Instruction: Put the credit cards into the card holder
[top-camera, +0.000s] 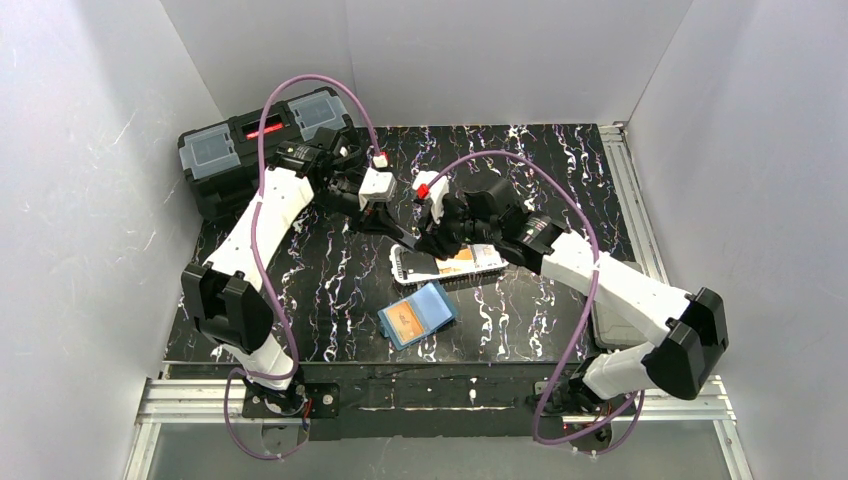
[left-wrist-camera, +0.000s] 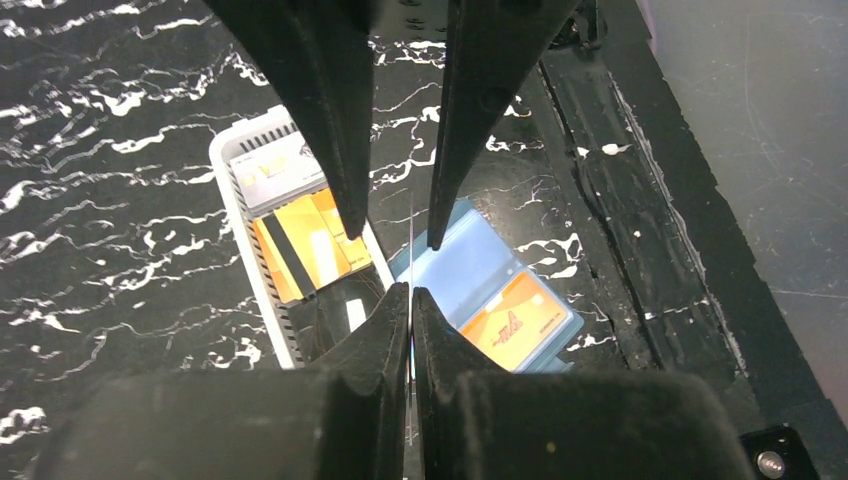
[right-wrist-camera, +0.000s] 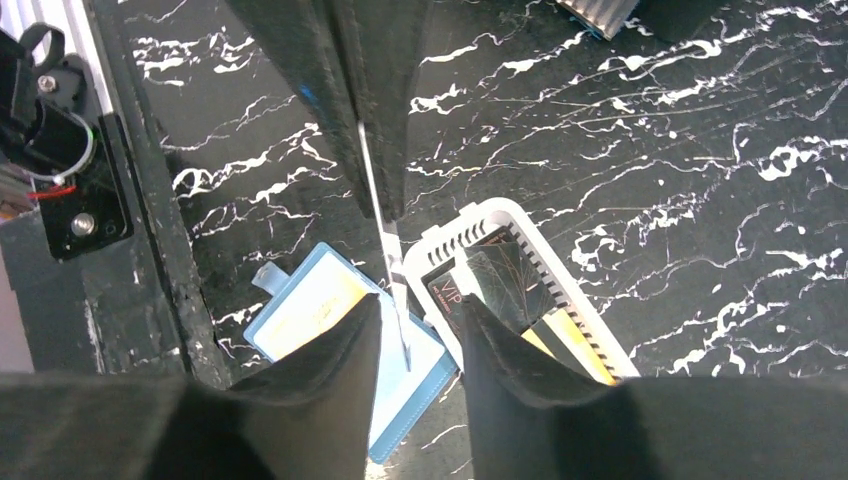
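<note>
Edge-on in the left wrist view, a thin card (left-wrist-camera: 411, 250) is pinched in my left gripper, which is shut. My right gripper has its fingers parted; the card's far end (right-wrist-camera: 405, 345) stands between them, with gaps showing on both sides. In the top view the card (top-camera: 408, 239) bridges the two grippers above the basket. The blue card holder (top-camera: 432, 307) lies spread open on the table, an orange card (top-camera: 405, 321) in its left part. A white basket (left-wrist-camera: 243, 220) holds more cards, including a yellow one (left-wrist-camera: 300, 240) and a dark one (right-wrist-camera: 510, 275).
A black toolbox (top-camera: 225, 160) stands at the back left. Near the right rail lies a grey flat box (top-camera: 617, 320), partly under the right arm. The marbled table (top-camera: 335, 300) is bare around the card holder.
</note>
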